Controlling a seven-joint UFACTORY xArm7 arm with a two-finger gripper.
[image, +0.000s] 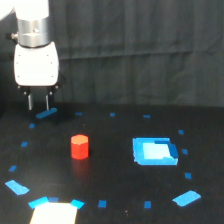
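Observation:
My gripper (38, 104) hangs at the far left, over the back part of the dark table. Its two thin dark fingers stand apart, with nothing visible between them. A red block (80, 147), six-sided in outline, rests on the table to the right of the gripper and nearer the camera. Farther right lies a blue square tray (139, 151) with a white patch (157, 151) inside it. The red block and the tray are well apart, and the gripper touches neither.
Small blue marks dot the black table. Larger light-blue strips (186, 198) lie near the front, and another blue strip (46, 113) is close to the gripper. A pale object (53, 214) is cut off by the bottom edge. Between block and tray the table is clear.

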